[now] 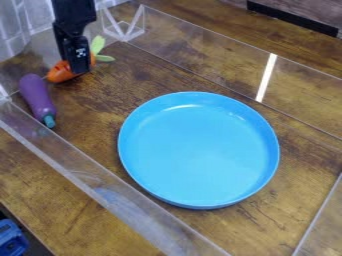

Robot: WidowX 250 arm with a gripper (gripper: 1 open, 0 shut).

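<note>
My black gripper (75, 59) is at the upper left, right over an orange toy carrot (58, 72) with green leaves, its fingers at the carrot; whether they are open or shut on it I cannot tell. A purple toy eggplant (36, 96) lies just in front, on the wooden surface. A round light-blue plate (198, 150) lies flat at the centre right, apart from both.
Clear low walls border the wooden work area, with one along the left (114, 200) and others at the back and right. A blue object (8, 238) sits outside at the lower left. Bare wood lies between the gripper and the plate.
</note>
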